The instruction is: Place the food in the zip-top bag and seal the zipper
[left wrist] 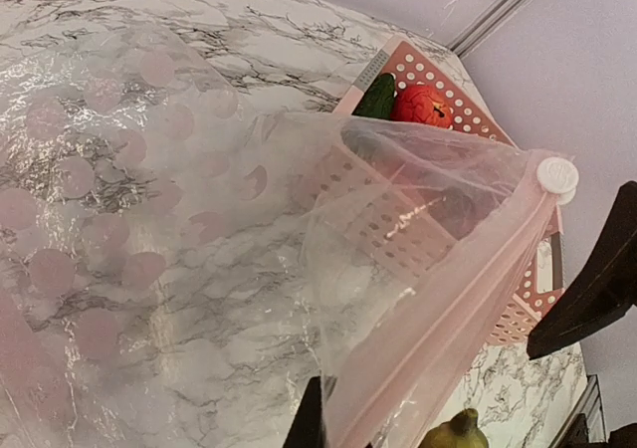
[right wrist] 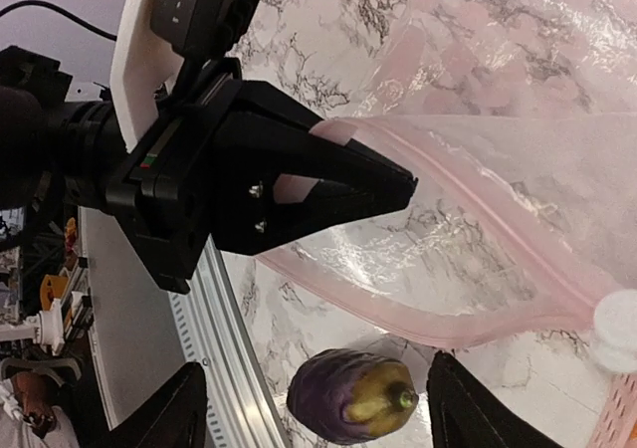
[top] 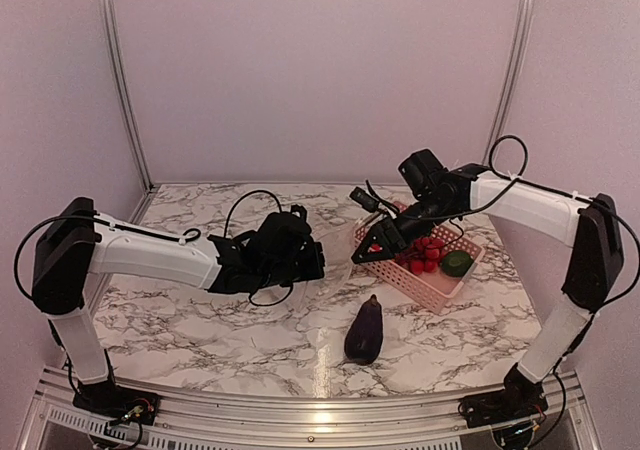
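Note:
The clear zip top bag [left wrist: 428,219] hangs from my left gripper [top: 320,260], its pink zipper strip [left wrist: 448,299] pinched between the fingers. Its white slider [right wrist: 615,331] sits at the far end of the strip, and the mouth gapes in the right wrist view. A dark purple eggplant [top: 363,330] is outside the bag, toward the table's front; its stem [left wrist: 456,430] shows low in the left wrist view. My right gripper [top: 357,254] stands open beside the bag's mouth, its fingers [right wrist: 164,413] apart and empty; the eggplant shows beyond them.
At the right, a pink perforated basket [top: 445,303] holds several red tomatoes [top: 428,255] and a green avocado [top: 456,263], partly under my right arm. Bare marble table [top: 180,330] lies at front left and front right.

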